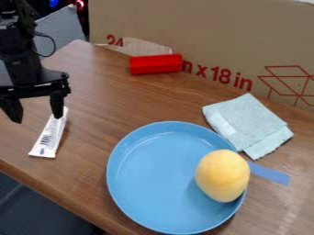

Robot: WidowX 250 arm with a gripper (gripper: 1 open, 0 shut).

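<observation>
My black gripper (35, 108) is open at the left edge of the view, above and left of a white tube (48, 138) with dark print, which lies on the wooden table with nothing holding it. A blue plate (147, 184) sits at the front centre, with a round yellow object (222, 175) resting on its right side.
A folded pale cloth (245, 123) and a strip of blue tape (269, 173) lie at the right. A red block (156, 63) is at the back, before a large cardboard box (215, 32). The middle of the table is clear.
</observation>
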